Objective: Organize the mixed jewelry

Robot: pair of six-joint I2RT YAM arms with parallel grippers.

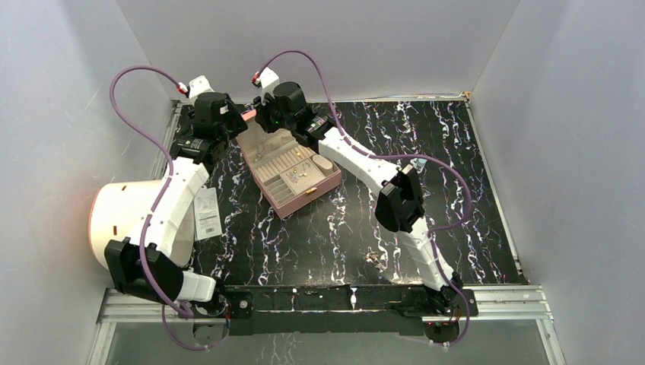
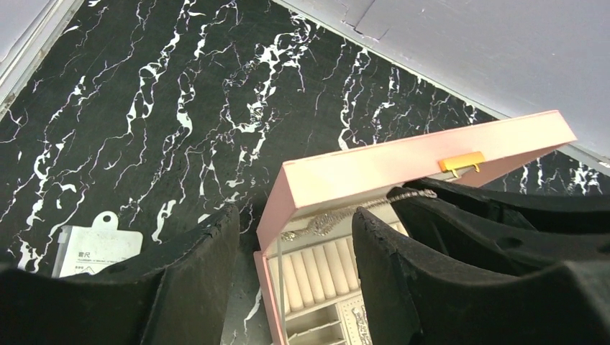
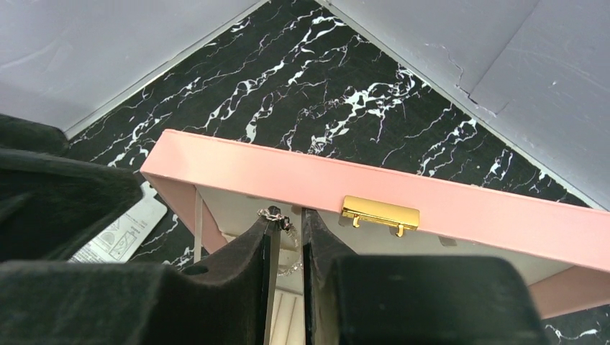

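Observation:
A pink jewelry box (image 1: 283, 199) stands with its lid raised. In the left wrist view a thin silvery chain (image 2: 324, 223) stretches below the lid's edge, toward the right gripper's fingertips. My left gripper is open, a wide gap between its fingers, and part of the chain shows across that gap. At the lid's edge, my right gripper has a narrow gap between its fingers. The chain (image 3: 275, 215) drapes over the tip of its left finger and hangs down in the gap. From above, the grippers hide the chain.
Small jewelry pieces (image 1: 297, 173) lie in the box's tray. More loose jewelry (image 1: 375, 260) sits on the dark marbled table near the front. A printed packet (image 1: 207, 213) lies left of the box, beside a large white cylinder (image 1: 137, 224). Table space to the right is free.

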